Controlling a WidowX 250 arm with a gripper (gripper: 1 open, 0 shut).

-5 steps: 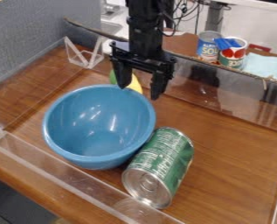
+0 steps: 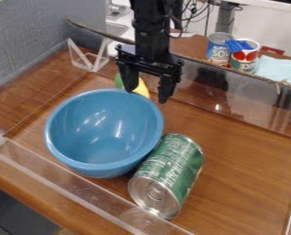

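My black gripper (image 2: 149,79) hangs over the back of the wooden table, behind the blue bowl (image 2: 105,133), with its two fingers spread open. Behind and between the fingers lies a small yellow and green object (image 2: 139,88), partly hidden; I cannot tell whether it touches them. The empty blue bowl sits left of centre. A large green can (image 2: 166,174) lies on its side to the right of the bowl.
Clear walls edge the table (image 2: 246,170). Beyond the back wall stand two cans (image 2: 218,46) near a light blue cloth (image 2: 280,72). The table's right part is clear. A clear plastic bracket (image 2: 89,57) is at the back left.
My gripper has moved a little to the left over the last second. The bowl and green can have not moved.
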